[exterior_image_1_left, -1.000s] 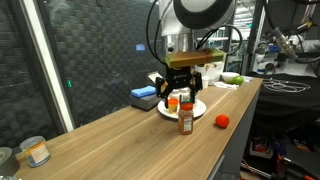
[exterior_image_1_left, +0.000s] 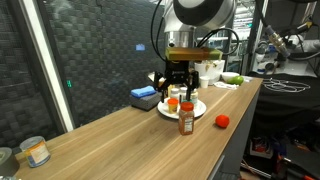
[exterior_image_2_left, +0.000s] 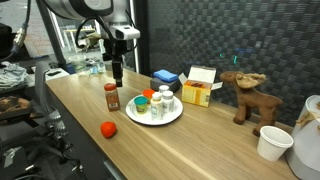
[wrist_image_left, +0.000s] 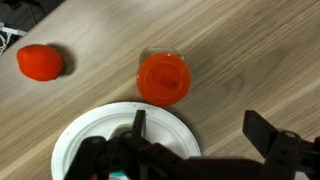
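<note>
A jar with an orange-red lid (exterior_image_1_left: 187, 118) stands upright on the wooden table; from above, its lid (wrist_image_left: 163, 79) lies just past my fingertips. My gripper is open, with nothing between its fingers, and hangs over the table near the white plate. In exterior view 2 the gripper (exterior_image_2_left: 117, 76) is above and close to the jar (exterior_image_2_left: 112, 97). The white plate (exterior_image_2_left: 139, 118) carries several small cups and jars. A red tomato-like object (exterior_image_2_left: 108, 129) rests near the table's edge, apart from the jar.
A blue cloth-like item (exterior_image_2_left: 166, 76), an open yellow-white box (exterior_image_2_left: 199, 86), a toy moose (exterior_image_2_left: 252, 95) and a white cup (exterior_image_2_left: 273, 142) line the back. Tins (exterior_image_1_left: 35, 151) stand at the far end. Bare table lies between.
In exterior view 1 the gripper has shifted slightly and now hangs over the plate area behind the jar. The jar, plate and red object have stayed in place.
</note>
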